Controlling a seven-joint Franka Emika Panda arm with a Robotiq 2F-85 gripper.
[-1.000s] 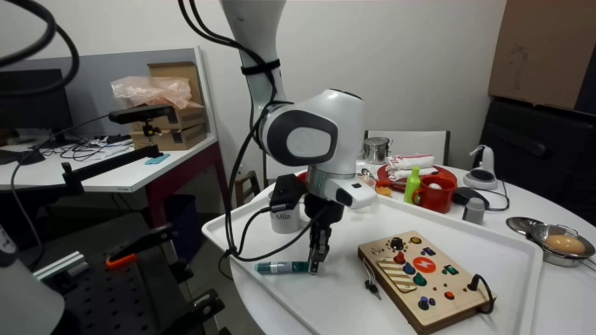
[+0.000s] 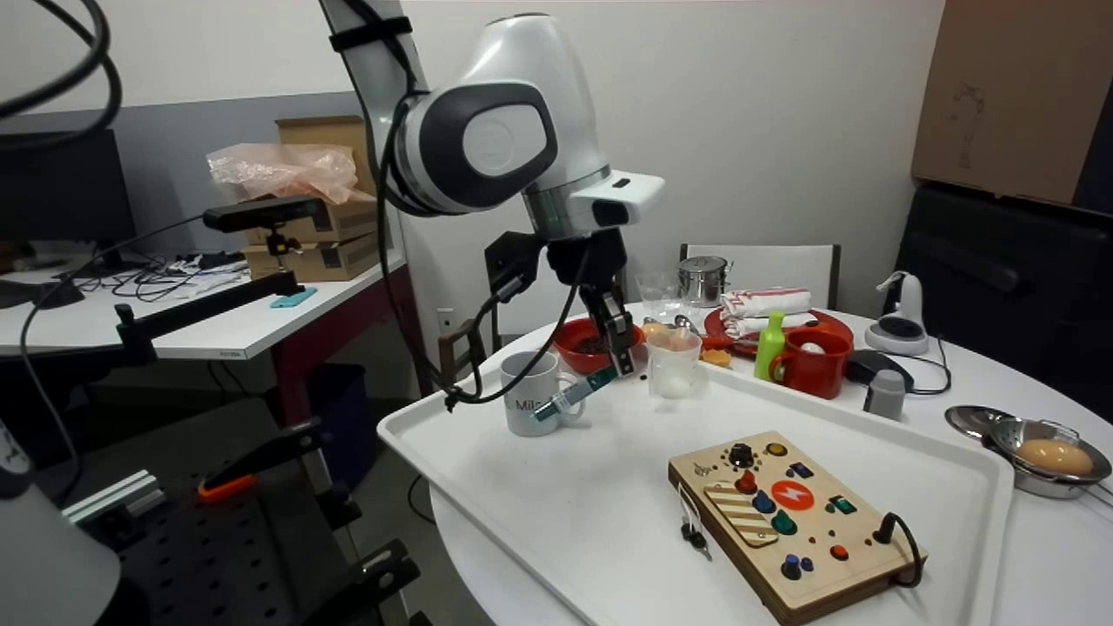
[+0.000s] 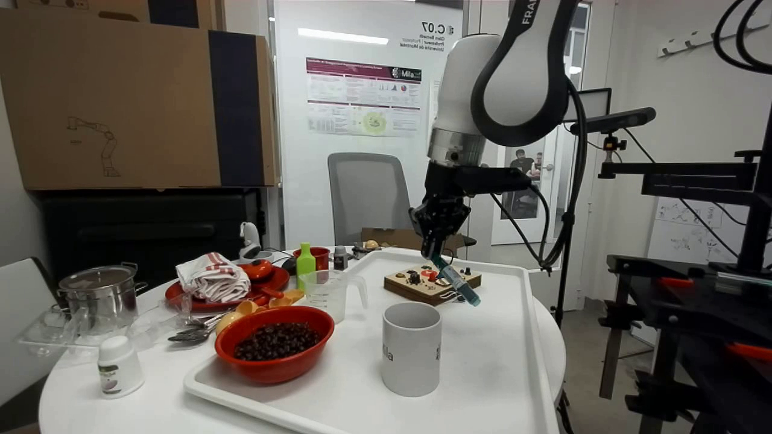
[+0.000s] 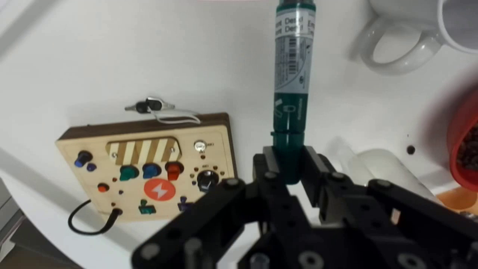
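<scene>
A green marker with a white label (image 4: 293,62) is pinched near one end by my gripper, which is shut on it. In exterior view 1 the marker (image 2: 563,401) slants down to the left from the fingers, raised above the tray and appearing in front of the mug. A white mug (image 3: 412,351) stands upright on the white tray (image 3: 499,340); the wrist view shows its handle (image 4: 403,58) at the upper right. In exterior view 2 the gripper (image 3: 437,253) is beyond the mug, with the marker (image 3: 461,283) hanging toward the lower right.
The wooden switch box (image 2: 798,522) lies on the tray with a small cable beside it. A red bowl of dark beans (image 3: 275,343) and a clear measuring cup (image 3: 325,293) stand near the mug. The tray's front left part is bare.
My gripper has risen from the tray with the marker in it, away from the camera in exterior view 1. The marker, level and low before, now tilts in the air.
</scene>
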